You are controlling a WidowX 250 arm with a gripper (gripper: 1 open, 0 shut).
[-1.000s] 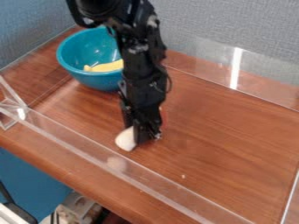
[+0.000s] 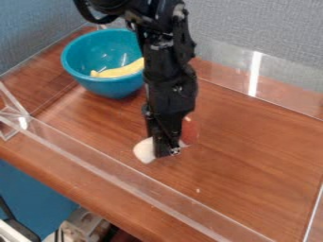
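My black gripper (image 2: 167,144) points straight down at the middle of the wooden surface, shut on a white object (image 2: 144,150) that pokes out to the lower left of its fingers. The object's other end, which is red, shows just right of the gripper, partly hidden behind it. A teal bowl (image 2: 110,83) holding a yellow item (image 2: 117,70) sits at the back left.
A clear plastic barrier runs along the front and back of the wooden surface (image 2: 252,161). The right half of the surface is clear. A grey padded wall stands behind, and blue flooring shows at the lower left.
The arm now stands a little further right than a second ago, with some red now showing beside it.
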